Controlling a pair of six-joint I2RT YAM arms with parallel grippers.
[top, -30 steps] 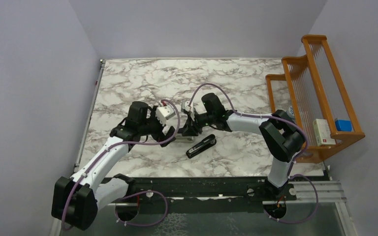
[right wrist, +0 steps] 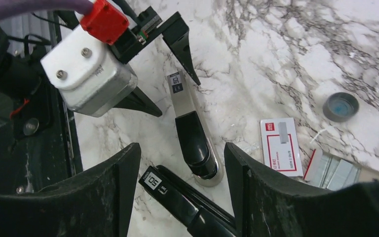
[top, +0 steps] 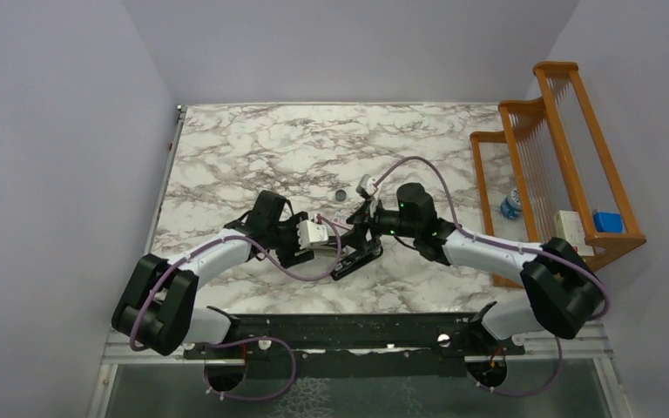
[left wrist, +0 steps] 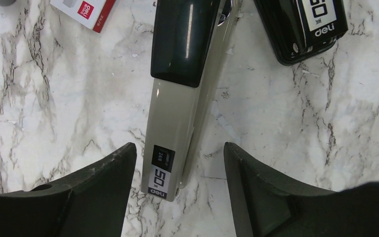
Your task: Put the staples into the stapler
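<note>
A grey stapler with a black cap point(left wrist: 173, 113) lies on the marble table, its lid down. In the left wrist view my left gripper stands part open, one finger on either side of the stapler's grey end, no contact visible. The right wrist view shows the same stapler point(right wrist: 183, 98) below the left gripper. My right gripper is open above the table with nothing held. A white and red staple box point(right wrist: 281, 145) lies flat, and beside it an opened box point(right wrist: 333, 170) has grey metallic contents.
A second, black stapler point(right wrist: 175, 197) lies close to the grey one, under my right gripper. A small grey round container point(right wrist: 341, 106) stands behind the boxes. At the right is a wooden rack point(top: 533, 103). The rear of the table is clear.
My left arm has moved to the right and toward the front, over the grey stapler's end. My right arm drew away to the right.
</note>
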